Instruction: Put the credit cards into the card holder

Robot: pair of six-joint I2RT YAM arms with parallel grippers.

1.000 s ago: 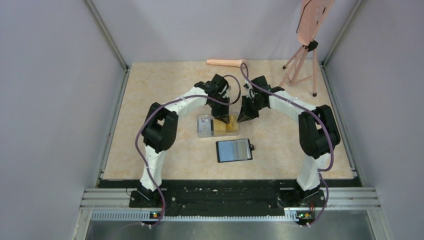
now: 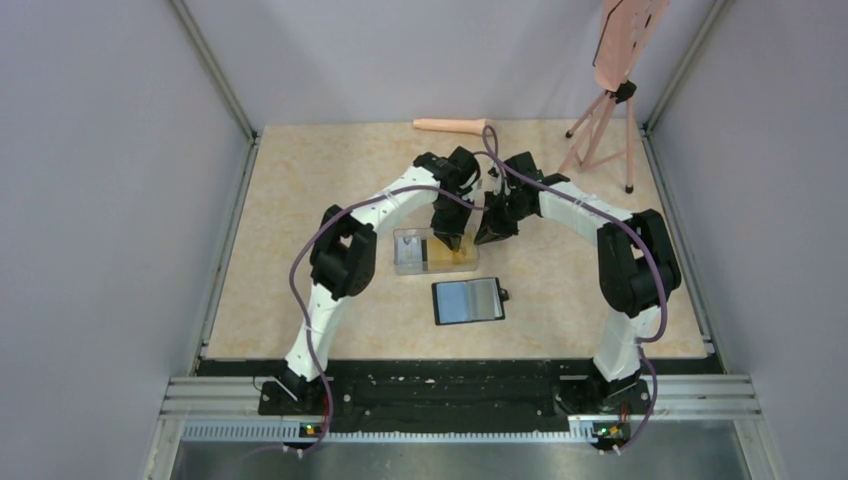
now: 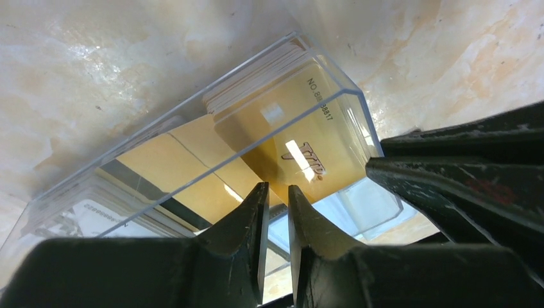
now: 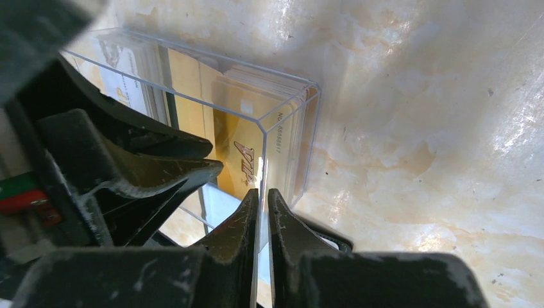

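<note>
A clear box [image 2: 410, 267] holds stacks of cards, gold cards [image 3: 314, 151] at its right end and white cards [image 3: 96, 212] at its left. My left gripper points down over the gold cards, its fingers parted by a narrow gap with no card visible between them. At the box's right end, my right gripper is closed with the thin clear wall showing between its fingertips. The card holder [image 2: 470, 301], dark-edged with blue and grey pockets, lies opened flat in front of the box.
Both grippers are close together at the box. A pinkish tube [image 2: 450, 125] lies at the back edge, and a tripod stand [image 2: 603, 120] is at the back right. Table surface is bare on both sides of the card holder.
The left arm has shifted to the right along the box, toward the right gripper. Box, card holder and right arm look unmoved.
</note>
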